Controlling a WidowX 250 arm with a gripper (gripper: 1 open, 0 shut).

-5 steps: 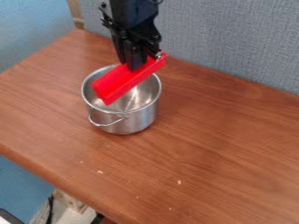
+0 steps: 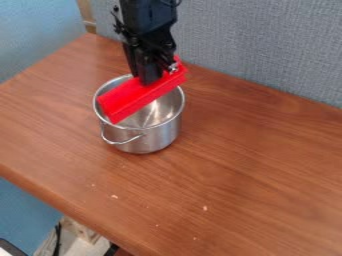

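Note:
A red elongated block (image 2: 134, 95) is held tilted over a steel pot (image 2: 147, 135), its lower left end down at the pot's opening. My black gripper (image 2: 163, 70) is shut on the block near its upper right end. The pot stands on the wooden table and has a wire handle at the front. Part of its inside is hidden by the block.
The wooden table (image 2: 241, 190) is clear to the right and in front of the pot. Grey-blue padded walls (image 2: 267, 50) stand behind and at the left. A cable and pale frame parts lie below the table's front left edge.
My gripper and the red block have shifted very slightly left since about a second ago. The pot has not moved.

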